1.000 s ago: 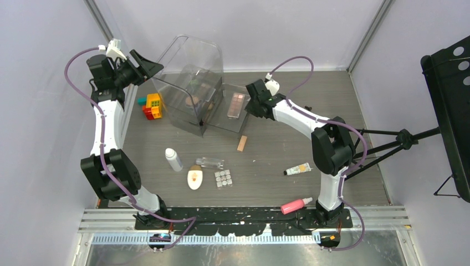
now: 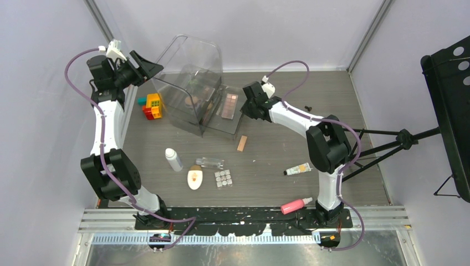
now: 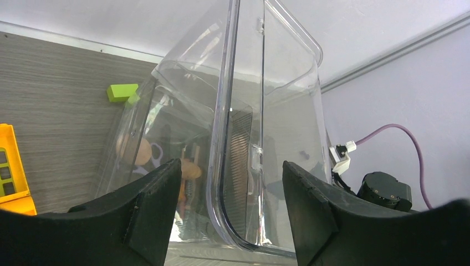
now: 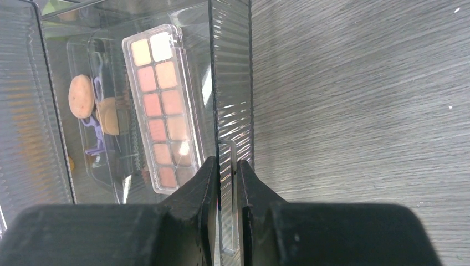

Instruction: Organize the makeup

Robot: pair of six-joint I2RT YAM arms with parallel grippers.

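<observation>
A clear organizer (image 2: 183, 111) has its lid (image 3: 288, 66) raised and a drawer extended to the right. An eyeshadow palette (image 4: 161, 111) lies in that drawer, with a sponge (image 4: 81, 97) and purple tool (image 4: 95, 138) deeper inside. My right gripper is shut on the drawer's clear front handle. My left gripper stands open at the lid's left edge in the top view; whether it touches the lid is unclear.
A white bottle (image 2: 173, 159), clear bottle (image 2: 209, 163), cream compact (image 2: 194, 177), jar set (image 2: 223, 178), tube (image 2: 297, 169) and pink bottle (image 2: 294, 205) lie in front. Toy blocks (image 2: 154, 105) sit left of the organizer; a stand (image 2: 404, 138) is at right.
My right gripper has moved slightly left, and the drawer with the palette has slid a little further into the organizer. The left arm looks unchanged.
</observation>
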